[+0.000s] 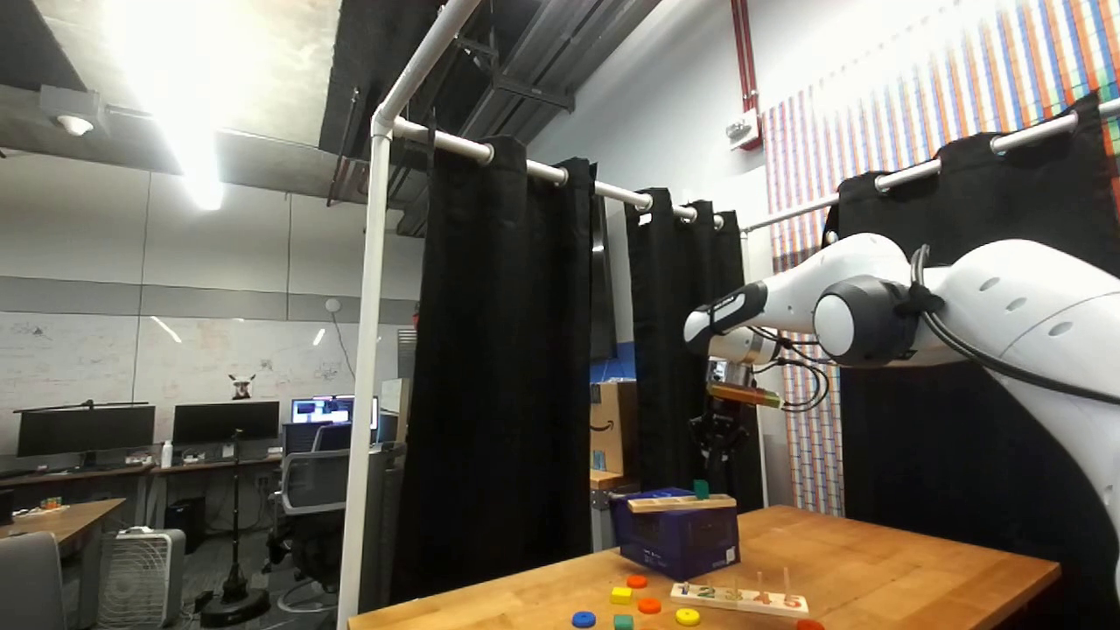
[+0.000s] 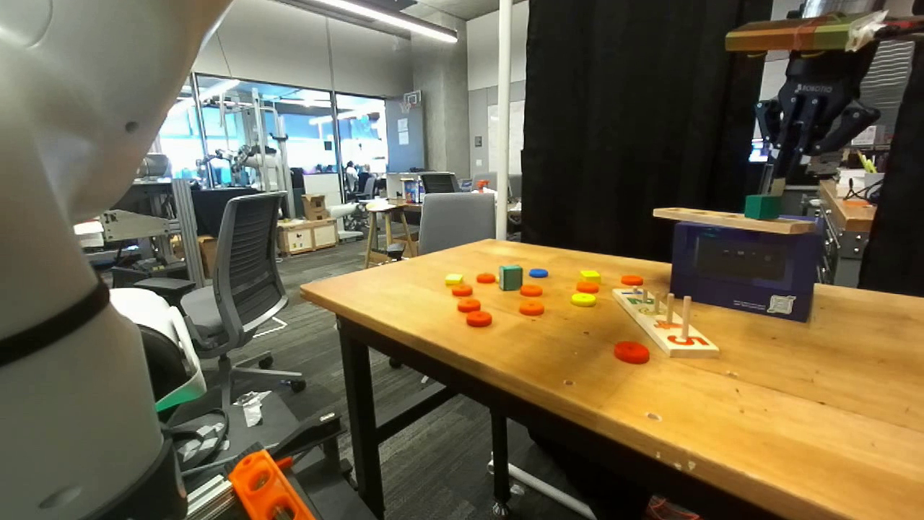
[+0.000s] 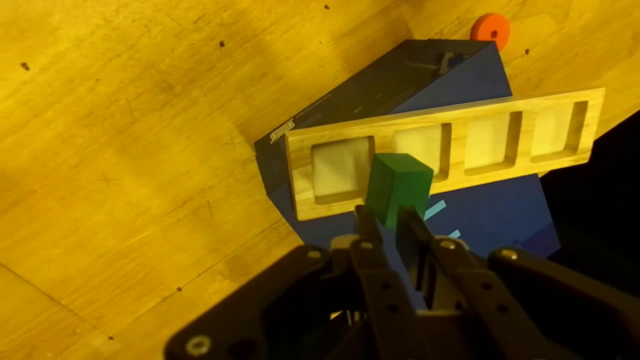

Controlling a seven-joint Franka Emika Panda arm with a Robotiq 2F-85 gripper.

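A green block (image 3: 403,180) is held between the fingertips of my gripper, which is shut on it. Beneath lies a pale wooden tray (image 3: 600,108) with several square recesses, all of them showing bare floors where visible. In the wrist view the block covers the wall between the first two recesses. Exterior view 2 shows the block (image 2: 762,206) right at the tray's top (image 2: 684,214); whether they touch I cannot tell. The tray rests across a dark blue box (image 2: 736,273), overhanging one side.
A numbered peg board (image 2: 665,325) stands in front of the box. Orange rings (image 2: 478,319), yellow pieces (image 2: 582,300), a blue ring (image 2: 538,273) and another green block (image 2: 511,277) lie scattered around the table. Its front right is clear.
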